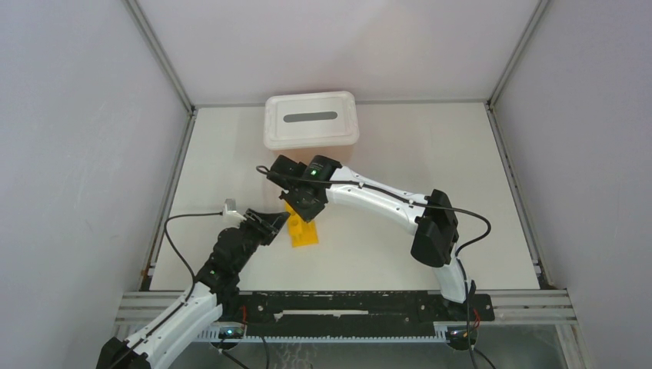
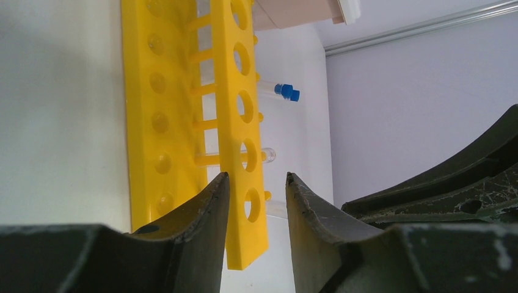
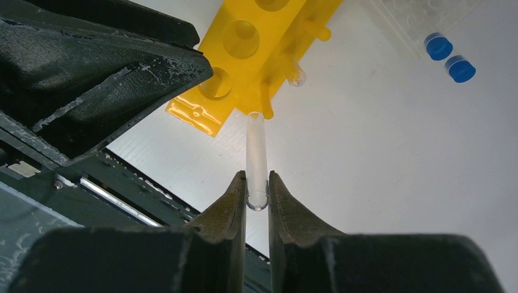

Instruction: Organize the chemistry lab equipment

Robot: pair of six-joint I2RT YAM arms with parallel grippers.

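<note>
A yellow test tube rack point(image 1: 304, 234) lies partly hidden under the arms in the top view. In the left wrist view, the rack's holed bar point(image 2: 247, 238) runs down between the fingers of my left gripper, which is part open, with a gap by the right finger. My right gripper is shut on a clear test tube point(image 3: 256, 143); the tube's far end is close to a rack peg and its rounded end is between the fingertips. Another clear tube's rounded end point(image 3: 297, 77) pokes out between pegs.
Two blue caps point(image 3: 438, 46) lie by a clear plastic item point(image 3: 421, 15). A white lidded box point(image 1: 311, 123) stands at the back. The left gripper's black body point(image 3: 104, 79) is close beside the rack in the right wrist view. Free table spreads to the right.
</note>
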